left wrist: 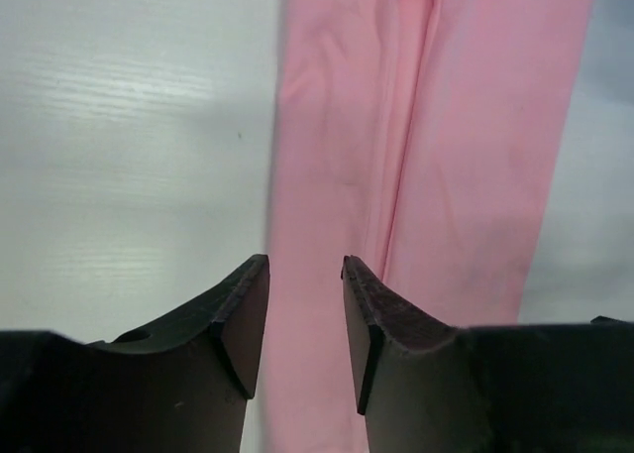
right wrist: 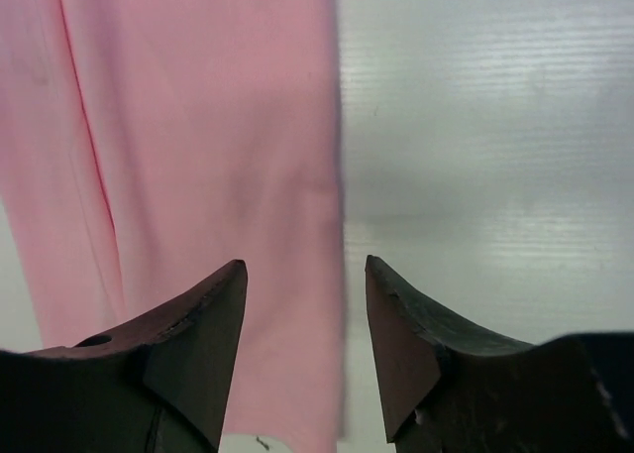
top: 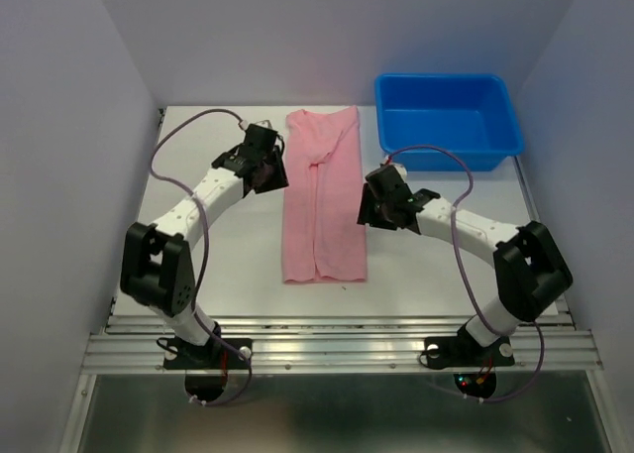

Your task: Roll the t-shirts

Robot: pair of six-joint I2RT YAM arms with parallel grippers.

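A pink T-shirt (top: 340,215) lies flat in a long, narrow fold across the middle of the table, its two sides meeting at a lengthwise seam. By its left edge, my left gripper (top: 281,175) stands partly open; in the left wrist view the cloth (left wrist: 317,185) lies beyond its parted fingers (left wrist: 243,314), with nothing gripped. On the opposite side, my right gripper (top: 365,215) is also apart at the tips and empty. Its fingers (right wrist: 218,319) span the shirt's right edge (right wrist: 322,205) as seen from the right wrist. Whether either touches the cloth is unclear.
An empty blue bin (top: 446,121) occupies the back right corner of the table. Bare white tabletop (top: 228,265) lies left and right of the shirt, and a metal rail (top: 342,339) runs along the front.
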